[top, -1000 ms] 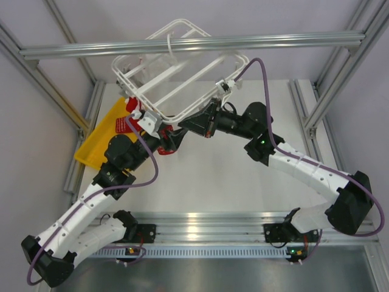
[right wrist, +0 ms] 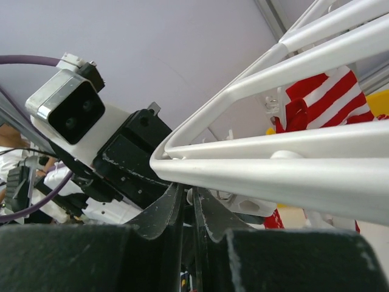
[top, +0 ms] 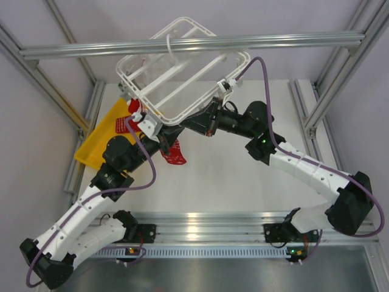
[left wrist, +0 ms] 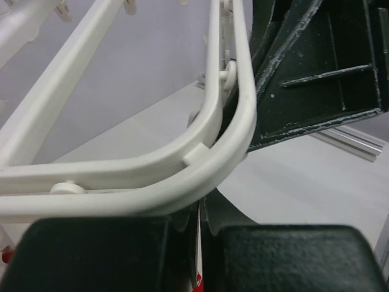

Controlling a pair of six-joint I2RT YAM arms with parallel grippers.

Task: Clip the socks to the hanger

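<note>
The white hanger [top: 182,115] hangs under the metal bar, its near corner between my two grippers. My right gripper is beneath that corner, shut on a small pale piece that looks like one of its clips. From the other side, my left gripper reaches under the rim; its fingers are close together with a thin slit between them, and whether they grip anything is unclear. A red patterned sock [top: 174,154] dangles below the left gripper in the top view. Farther along the hanger is a red-and-white striped sock [right wrist: 331,100].
A yellow container [top: 103,143] lies at the left, with red cloth [top: 123,125] over it. The metal bar [top: 261,42] crosses above both arms. White table [top: 243,176] to the right is clear.
The left gripper's fingers have drawn closer together and its arm has shifted slightly. More of the red sock shows below it. The hanger has moved a little; the right arm looks still.
</note>
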